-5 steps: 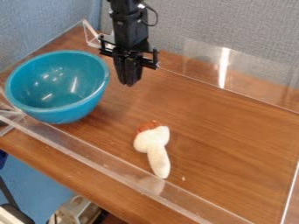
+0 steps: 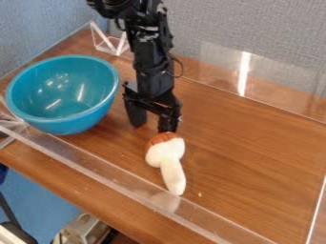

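My black gripper (image 2: 152,112) hangs low over the wooden table, just right of a large teal bowl (image 2: 63,88), its fingers open with nothing seen between them. A little in front of it lies a white mushroom-like toy (image 2: 170,170) with an orange-brown patch at its top end, pointing toward the front of the table.
The wooden table (image 2: 249,162) is clear on the right. Transparent low barriers run along its edges. A white frame (image 2: 106,38) stands at the back left, and a grey wall (image 2: 254,29) rises behind.
My gripper has come down and toward the front, from high at the back to low near the toy. The bowl and the toy have not moved.
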